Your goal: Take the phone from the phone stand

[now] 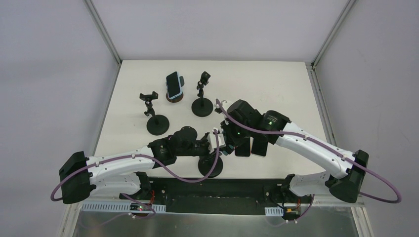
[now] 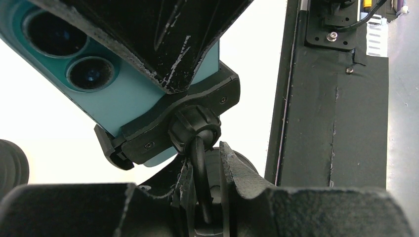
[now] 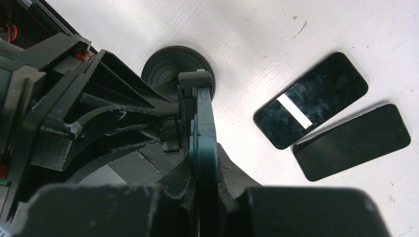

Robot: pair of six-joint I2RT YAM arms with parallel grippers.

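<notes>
A teal phone [image 2: 141,89] with two camera lenses sits tilted in the black clamp [image 2: 133,138] of a phone stand, its back towards the left wrist camera. My left gripper is shut on the stand's thin stem [image 2: 198,168], just below the ball joint. In the right wrist view the phone [image 3: 205,131] is seen edge-on, between the fingers of my right gripper. They lie close on both its faces; whether they grip it firmly, I cannot tell. The stand's round base [image 1: 210,170] rests near the table's front edge.
Two dark phones [image 3: 311,101] [image 3: 352,141] lie flat to the right of the stand. Further back are two empty stands [image 1: 157,125] [image 1: 202,107] and another holding a phone [image 1: 174,86]. The table's back right is clear. Both grippers are close together.
</notes>
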